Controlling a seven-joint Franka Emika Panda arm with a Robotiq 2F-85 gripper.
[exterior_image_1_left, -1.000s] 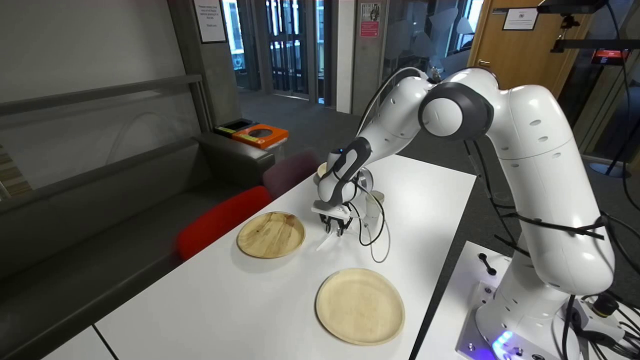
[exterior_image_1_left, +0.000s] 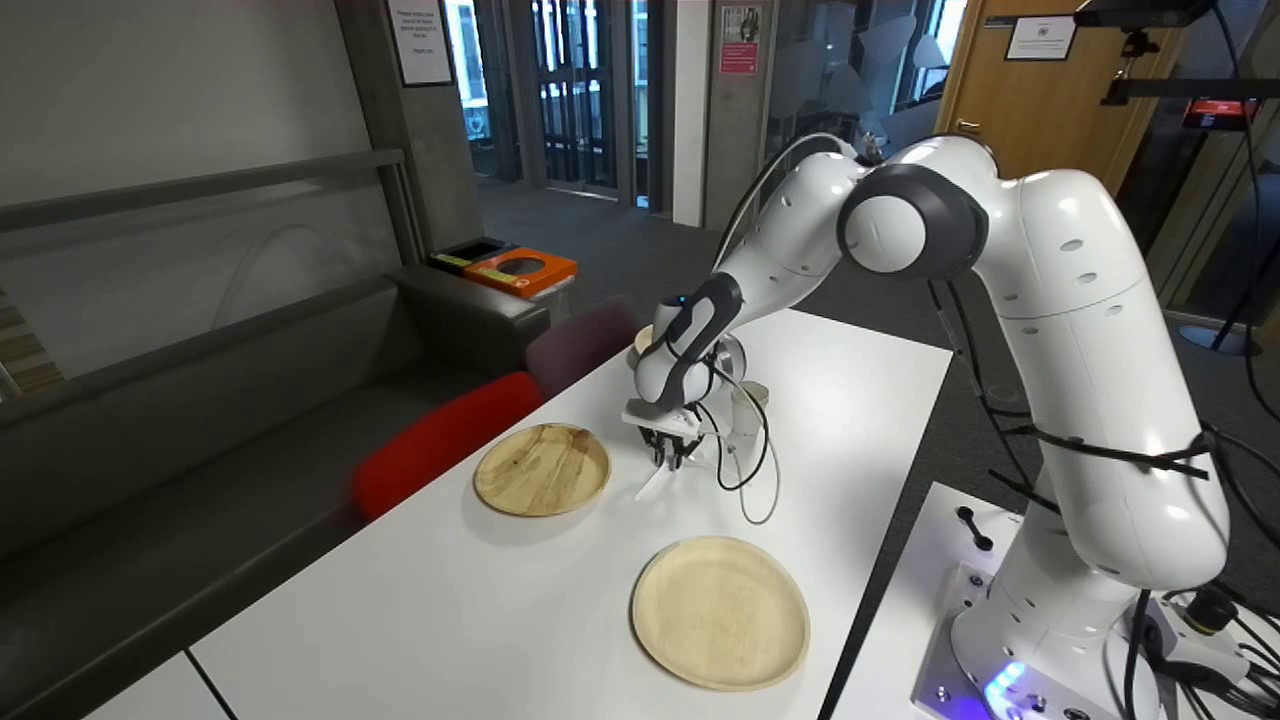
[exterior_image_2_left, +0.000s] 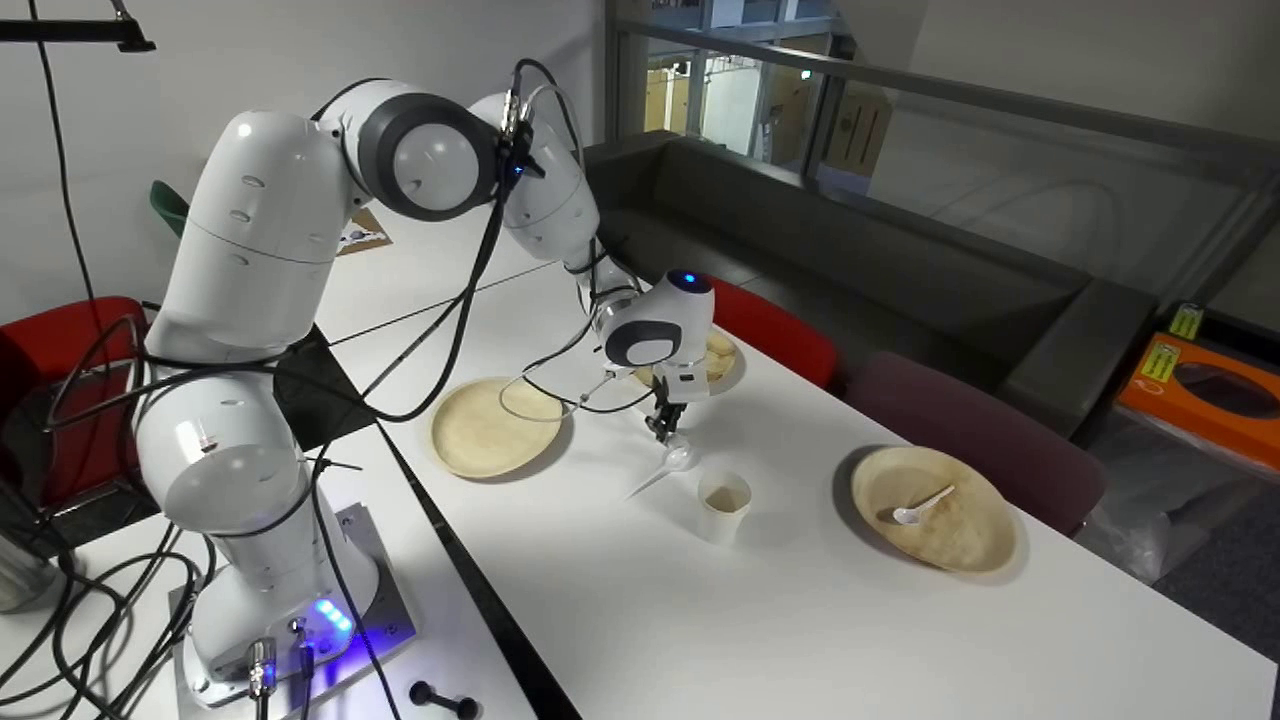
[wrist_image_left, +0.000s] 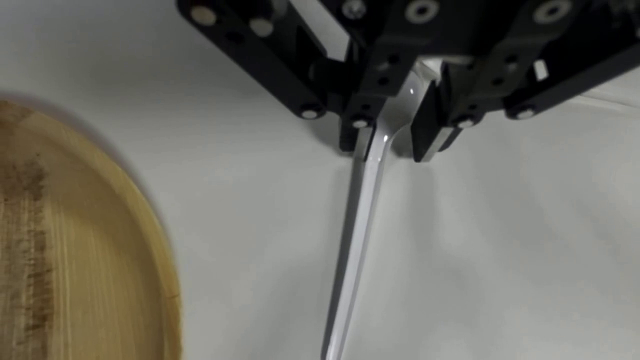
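Observation:
A white plastic spoon (wrist_image_left: 360, 228) lies on the table, its handle running toward the bottom of the wrist view. My gripper is part open around the spoon's neck, close to the tabletop. The left finger sits against or very near the handle, while a gap shows on the right side. The fingers partly cover the spoon's bowl. In the second exterior view the gripper (exterior_image_2_left: 663, 422) points down at the spoon (exterior_image_2_left: 651, 480); in the first, only a bit of the spoon's handle (exterior_image_1_left: 651, 484) shows beside the fingers.
A wooden plate (exterior_image_1_left: 542, 469) is close by, with a paler plate (exterior_image_1_left: 720, 614) nearer the front. Beside the spoon stands a paper cup (exterior_image_2_left: 725, 504). Farther along, a shallow bowl (exterior_image_2_left: 978, 510) holds another white spoon (exterior_image_2_left: 923, 505). Bare table lies between them.
The gripper's fingers have drawn closer together around the spoon. The arm, plates and cup look unmoved.

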